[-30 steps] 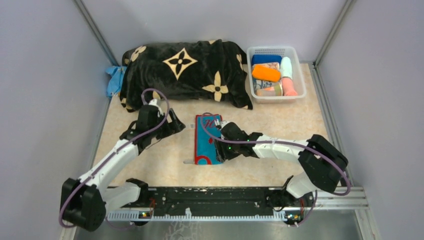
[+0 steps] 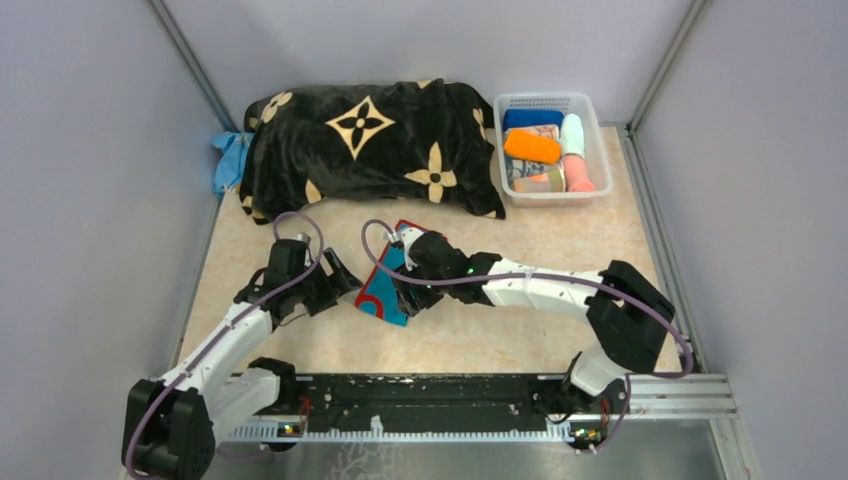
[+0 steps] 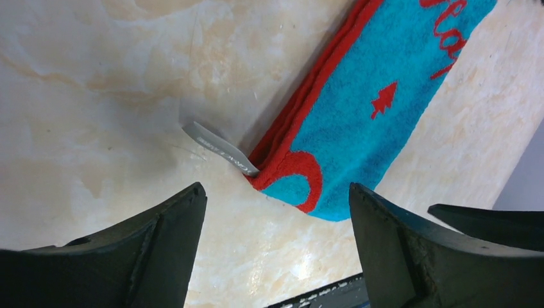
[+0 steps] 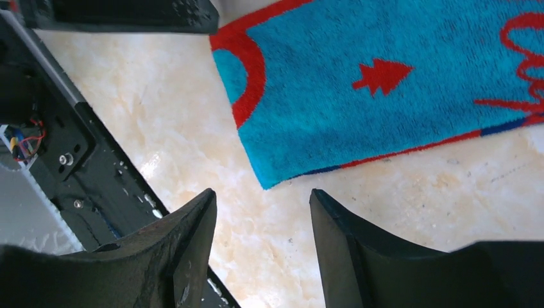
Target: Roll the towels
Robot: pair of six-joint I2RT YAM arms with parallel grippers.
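A folded blue towel (image 2: 376, 298) with red trim and lettering lies slanted on the tabletop, shown also in the left wrist view (image 3: 359, 135) and right wrist view (image 4: 308, 96). A grey label sticks out from its red folded edge (image 3: 218, 144). My left gripper is open just beyond the towel's lower-left end, nothing between its fingers. My right gripper is open beside the towel's right long edge, over bare table, also empty. In the top view the right arm hides part of the towel.
A dark patterned blanket (image 2: 370, 150) lies along the back, with a blue item (image 2: 230, 160) at its left. A white basket (image 2: 555, 198) of rolled cloths stands back right. The table (image 2: 550, 240) is clear right of the towel.
The towel has turned from straight to slanted and shifted left. My right gripper has moved left with it; my left gripper has come down toward the front.
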